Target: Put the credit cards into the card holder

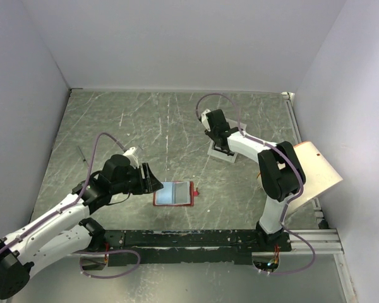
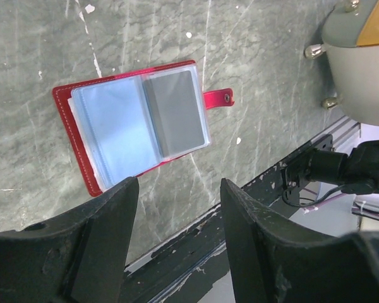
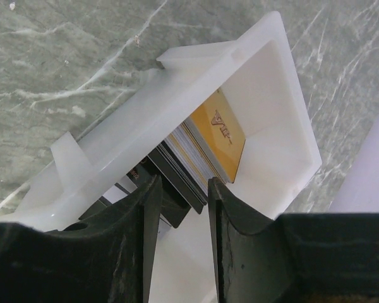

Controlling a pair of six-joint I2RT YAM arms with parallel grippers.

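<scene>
A red card holder [image 2: 76, 151] lies open at the front centre, with clear blue and grey sleeves [image 2: 114, 129] and a snap strap. My left gripper is open just above and beside it, nothing between its fingers. A white plastic tray [image 3: 268, 158] at the back right holds stacks of cards, orange [image 3: 221, 132] and dark [image 3: 170, 196]. My right gripper is over the tray, its fingertips near the dark cards, apart with no card visibly held between them.
A beige board [image 1: 312, 170] leans at the right edge. The back left and middle of the marble table [image 1: 114, 113] are clear. A black rail [image 1: 183, 238] runs along the front.
</scene>
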